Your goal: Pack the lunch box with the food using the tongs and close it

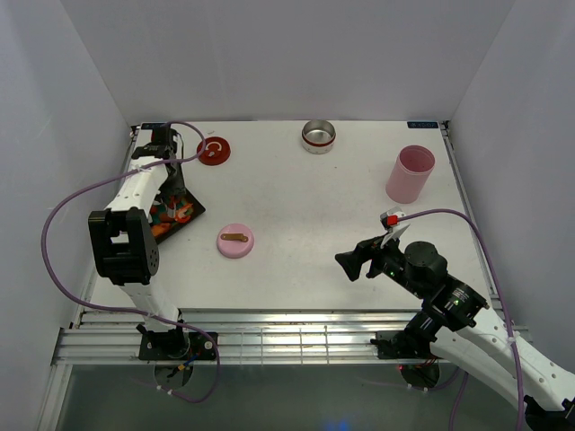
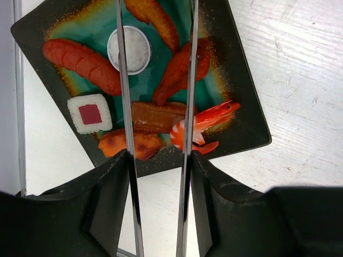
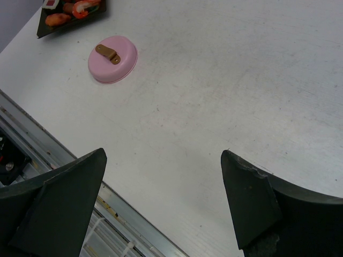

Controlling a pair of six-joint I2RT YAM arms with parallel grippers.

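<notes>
A dark square tray (image 2: 249, 126) holds a sausage (image 2: 80, 64), fried pieces, a shrimp (image 2: 209, 119), rice with a red square (image 2: 90, 114) and a small white cup (image 2: 136, 49). My left gripper (image 1: 175, 139) is over this tray, its long metal prongs part open; their tips lie beyond the left wrist view's top edge, so what is between them is unclear. My right gripper (image 1: 359, 256) stands open and empty above the front right of the table.
A pink lid (image 1: 243, 247) lies centre-left, a red lid (image 1: 216, 157) at the back left. A steel container (image 1: 318, 144) stands at the back, a pink cup (image 1: 409, 184) at the right. The middle is clear.
</notes>
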